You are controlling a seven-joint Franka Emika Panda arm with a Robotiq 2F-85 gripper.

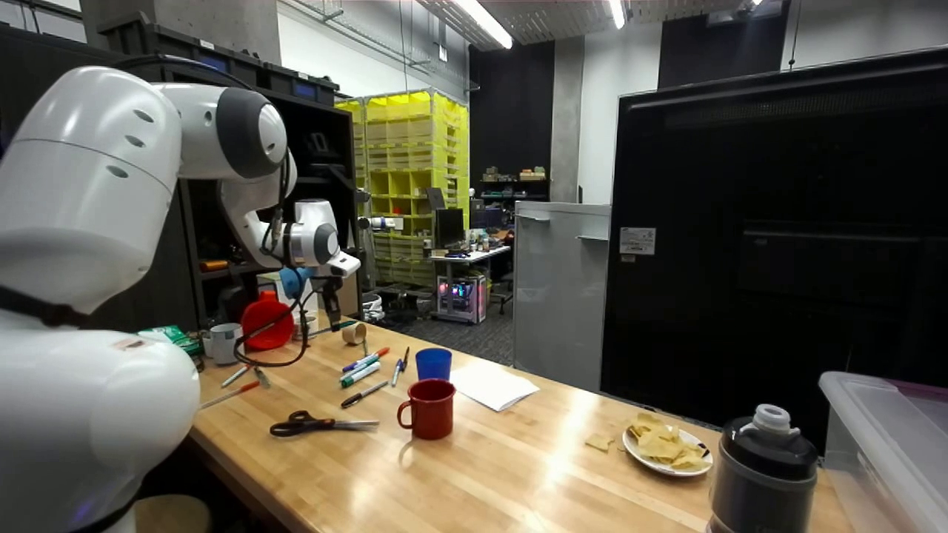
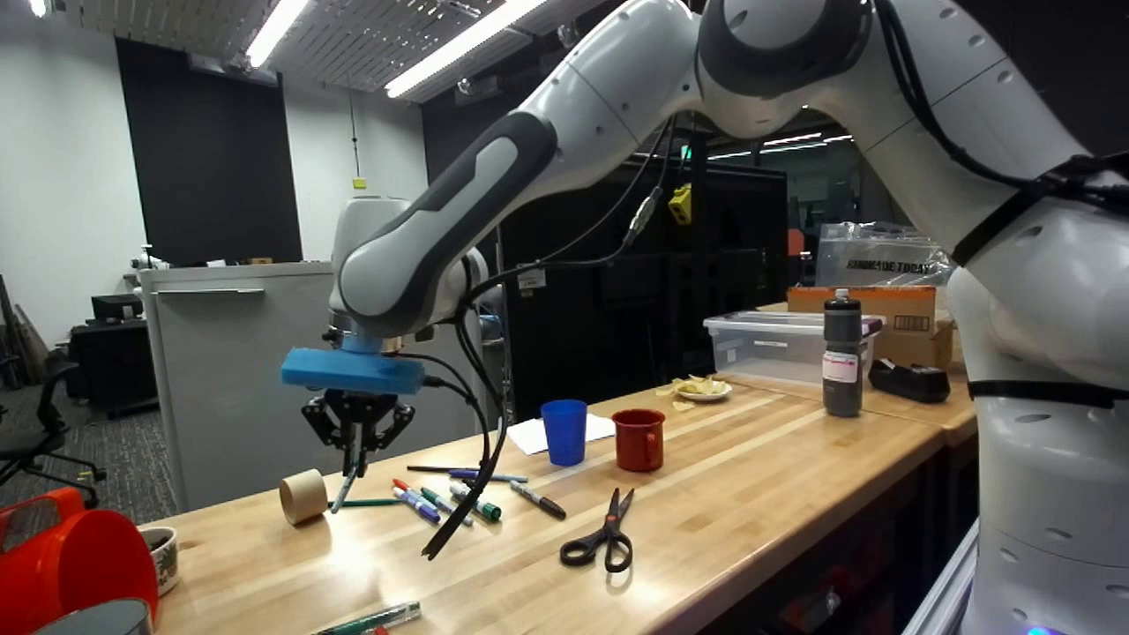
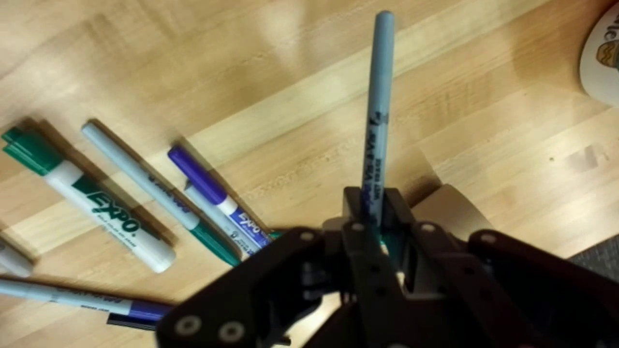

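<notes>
A slim grey wet-erase marker is clamped between the fingertips of my gripper, its long grey barrel reaching out past them in the wrist view. A trace of green shows at its other end, between the fingers. Exterior view 2 has the gripper pointing down above the left part of the table, the marker slanting below it. Beside the gripper, a tan cardboard ring lies on its side. In exterior view 1 the gripper is small, over the far end of the table.
Several markers lie loose nearby, including a green Expo and a purple Expo. Farther along are a blue cup, a red mug and black scissors. A red pitcher lies on its side at the near left.
</notes>
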